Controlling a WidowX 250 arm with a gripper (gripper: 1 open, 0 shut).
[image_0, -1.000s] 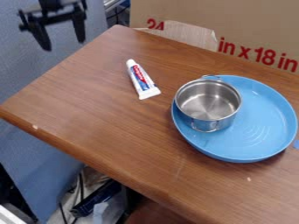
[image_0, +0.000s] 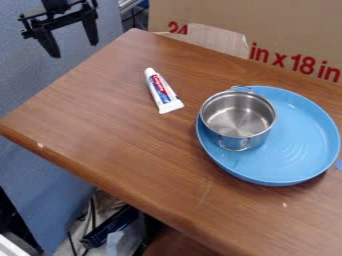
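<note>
My black gripper (image_0: 72, 44) hangs open at the top left, off the table's far-left edge, with nothing between its fingers. A white toothpaste tube (image_0: 163, 90) with red and blue print lies on the wooden table (image_0: 120, 150), left of a steel pot (image_0: 237, 118). The pot sits on the left part of a blue plate (image_0: 297, 150) at the table's right.
A cardboard box (image_0: 267, 30) with red lettering stands along the back of the table. The table's left and front are bare. Cables and bags lie below the table at the lower left.
The objects on the table are unchanged.
</note>
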